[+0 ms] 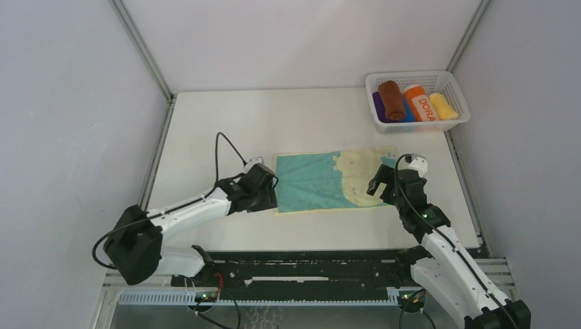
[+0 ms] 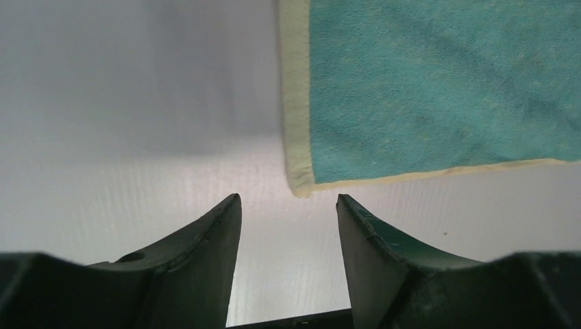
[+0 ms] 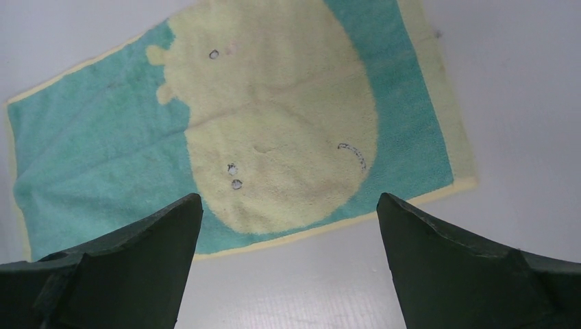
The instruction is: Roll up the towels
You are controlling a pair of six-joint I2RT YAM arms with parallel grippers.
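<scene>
A teal towel [image 1: 308,181] with a cream figure and cream border lies flat on the white table. My left gripper [image 1: 268,204] is at the towel's left edge in the top view. Seen from the left wrist, its fingers [image 2: 212,253] stand apart, with the towel's near-left corner [image 2: 301,184] just beyond the gap and nothing held. Over the towel's right end is my right gripper [image 1: 377,190]. From the right wrist its fingers [image 3: 438,267] are wide apart, and the cream figure [image 3: 274,144] of the towel spreads out beyond them. The right gripper holds nothing.
At the back right stands a white basket [image 1: 418,127] containing a brown rolled towel [image 1: 391,101], an orange and white roll [image 1: 420,103] and a yellow one [image 1: 443,106]. The table [image 1: 260,113] is bare behind the towel and to its left.
</scene>
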